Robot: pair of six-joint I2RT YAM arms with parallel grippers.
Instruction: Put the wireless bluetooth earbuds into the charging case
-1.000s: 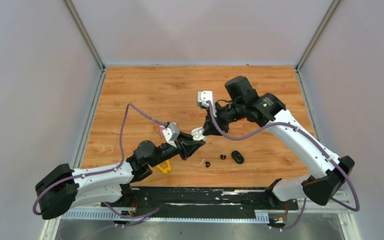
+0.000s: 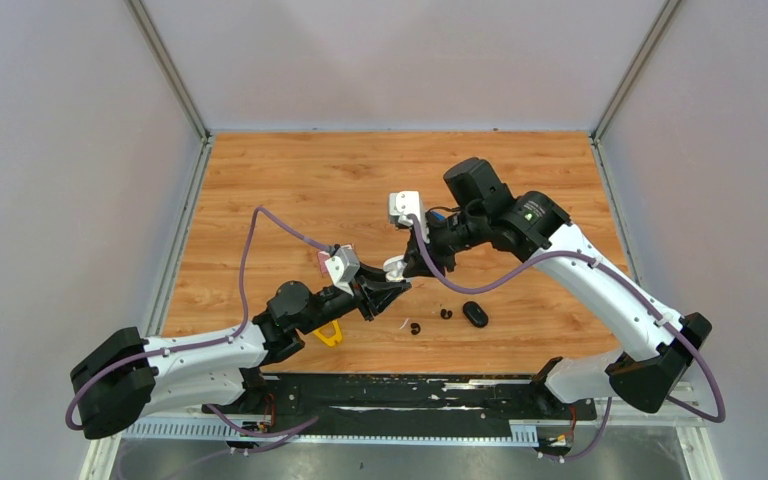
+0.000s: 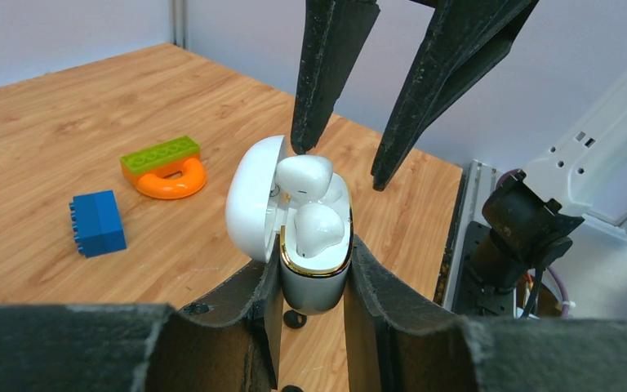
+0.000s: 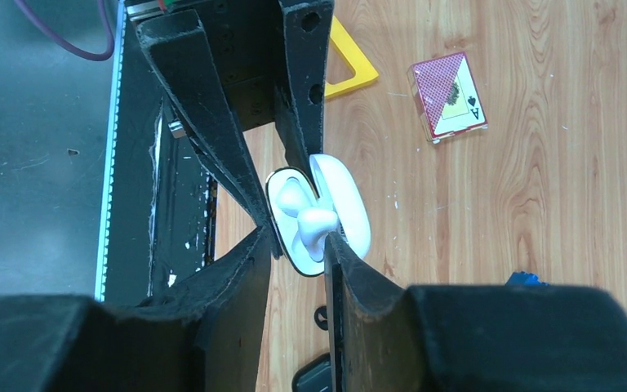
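Note:
The white charging case (image 3: 249, 204) with its lid open is upright in my left gripper, which is shut on its lower body, in mid-air above the table. Two white earbuds (image 3: 317, 229) sit in the case, the upper one (image 4: 317, 222) standing a little proud or tilted; I cannot tell whether it is seated. My right gripper is part open just over the case, its fingertips close to the upper earbud, with nothing clearly between them.
On the table lie a card box (image 4: 457, 94), a yellow frame (image 4: 355, 73), a blue block (image 3: 98, 224), an orange-and-green toy (image 3: 171, 184), a black case (image 2: 475, 314) and small black pieces (image 2: 415, 329). The back of the table is mostly clear.
My right gripper and its wrist have shifted slightly to the left and toward the front in the top view. The left arm with the case has stayed put.

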